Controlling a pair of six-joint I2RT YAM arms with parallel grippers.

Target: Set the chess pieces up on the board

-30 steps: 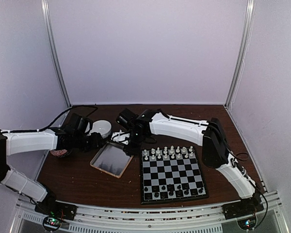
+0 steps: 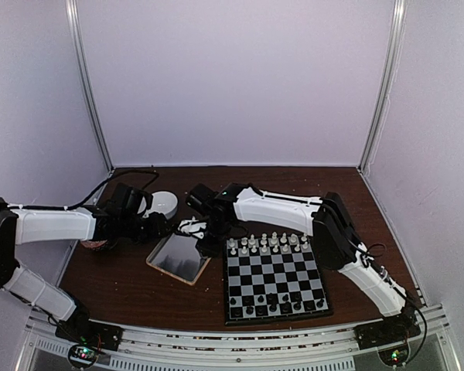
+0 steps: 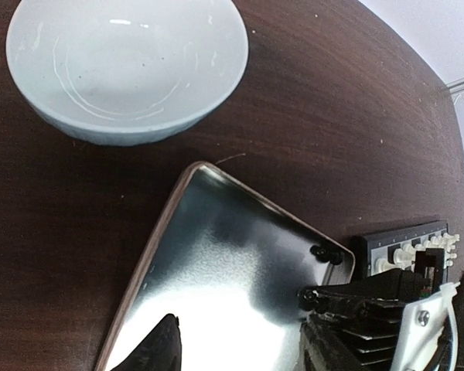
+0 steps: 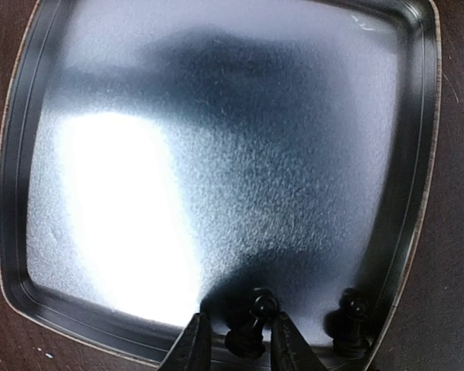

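A metal tray (image 2: 174, 259) holds two black pieces at one end: one (image 4: 247, 340) between my right gripper's fingertips, the other (image 4: 352, 332) in the corner beside it. The right gripper is part open around the first; contact cannot be told. My left gripper is open above the tray, nothing seen between its fingers. The chessboard (image 2: 267, 274) carries white pieces (image 2: 267, 243) along the back rows and black pieces (image 2: 272, 305) along the front.
A white bowl (image 3: 127, 69) stands behind the tray, and another container (image 2: 93, 244) is partly hidden by the left arm. The right arm reaches across above the board's back. Bare table lies front left.
The right arm has lowered slightly over the tray's end. The left arm has edged a little to the right. The board's pieces look unchanged.
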